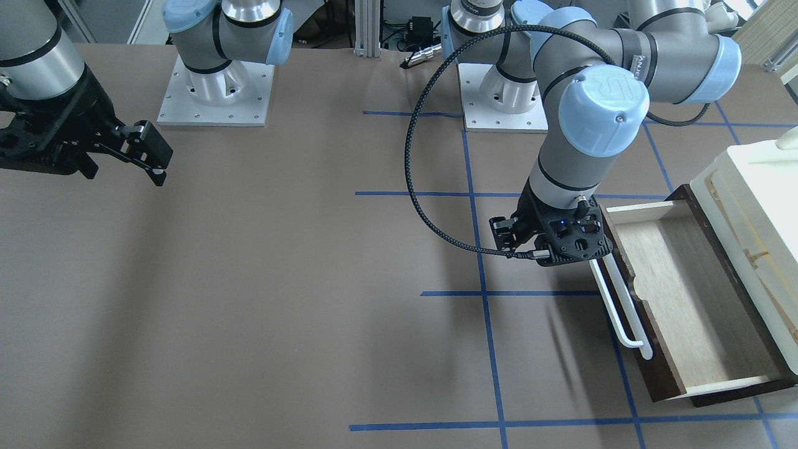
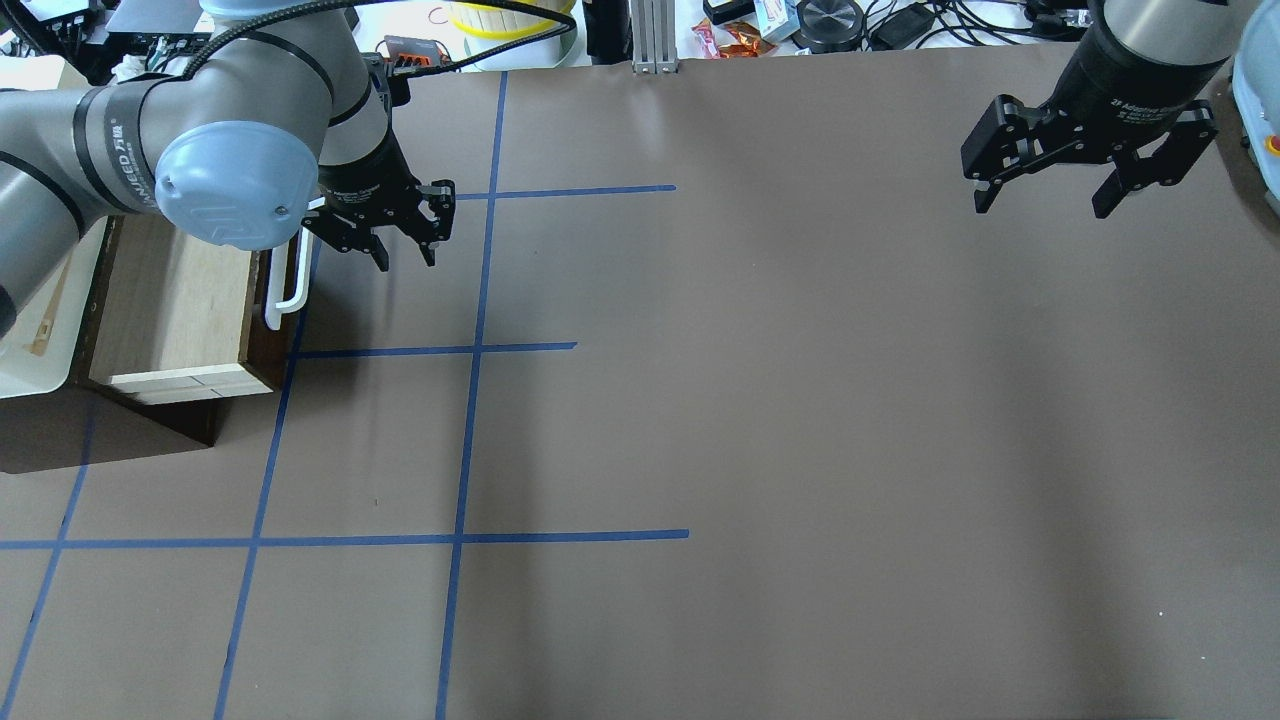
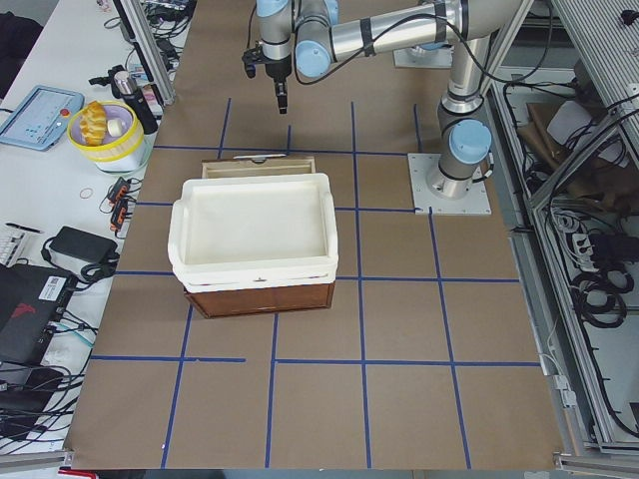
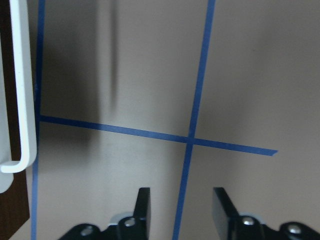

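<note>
My gripper (image 1: 523,247) hangs beside the drawer front, above and near the white handle (image 1: 617,307); its fingers stand apart with nothing between them, also seen at the bottom of the left wrist view (image 4: 181,210). The handle (image 4: 25,100) runs along the left edge of that view, outside the fingers. The wooden drawer (image 1: 696,299) is pulled out and empty, next to a white-topped box (image 3: 255,225).
A second arm's black gripper (image 2: 1080,156) is across the table at top right in the top view. The middle of the table (image 2: 816,396) with blue tape lines is clear. Other arm bases stand at the back.
</note>
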